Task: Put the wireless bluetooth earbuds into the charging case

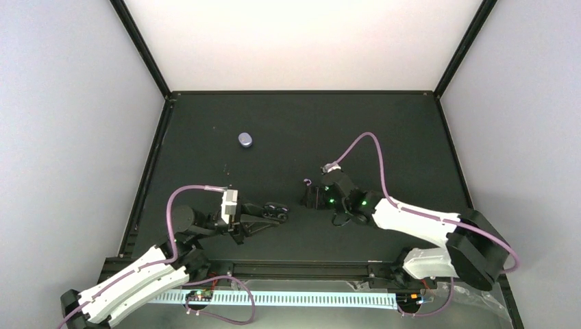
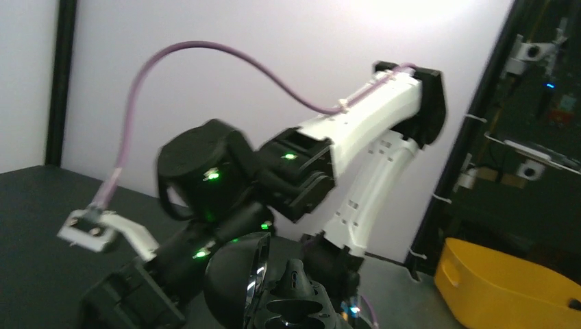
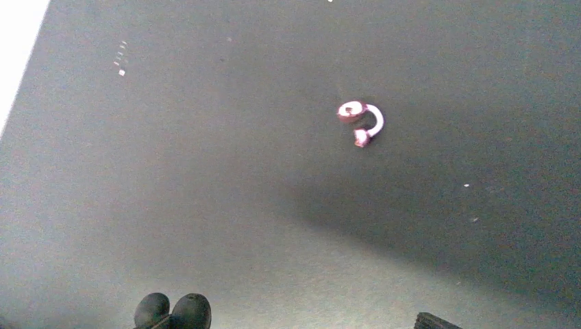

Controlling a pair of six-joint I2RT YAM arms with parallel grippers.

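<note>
My left gripper (image 1: 268, 218) is shut on a dark charging case (image 1: 276, 211), held with its lid open left of the middle of the table. Up close in the left wrist view, the case (image 2: 293, 305) shows its dark hollows at the bottom edge, with the raised lid (image 2: 233, 281) beside them. One shiny pinkish-purple C-shaped earbud (image 3: 374, 122) lies on the dark table in the right wrist view. From above, this earbud (image 1: 307, 181) shows just beyond my right gripper (image 1: 308, 197). That gripper stands open, its fingers (image 3: 190, 312) wide apart with nothing between them.
A small pale lavender object (image 1: 245, 140) sits farther back on the table. The back right of the black table (image 1: 384, 123) is clear. A yellow bin (image 2: 507, 288) appears at the right of the left wrist view.
</note>
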